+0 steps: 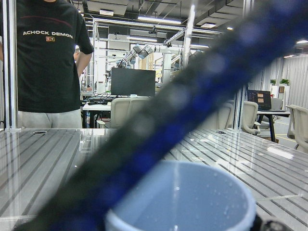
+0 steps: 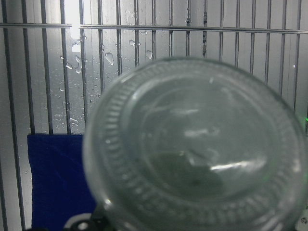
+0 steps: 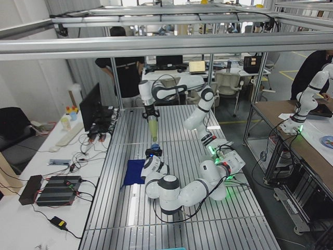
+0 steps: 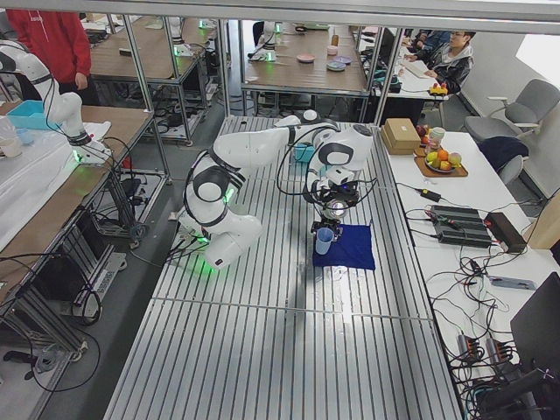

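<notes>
A light blue cup [image 4: 323, 241] is at my left gripper [image 3: 154, 151], which is low over a dark blue cloth [image 3: 133, 172]; in the left wrist view the cup's rim [image 1: 180, 187] fills the bottom, behind a blurred dark blue band. Above it, my right gripper [image 3: 151, 112] holds a greenish bottle [image 3: 153, 126] upside down; its round base [image 2: 195, 144] fills much of the right wrist view. Whether the bottle is tilted slightly I cannot tell.
The slatted metal deck [image 4: 262, 350] is mostly clear. A side table [image 3: 31, 224] with monitor, cables and black boxes runs along the left in the left camera view. Frame posts stand around the deck.
</notes>
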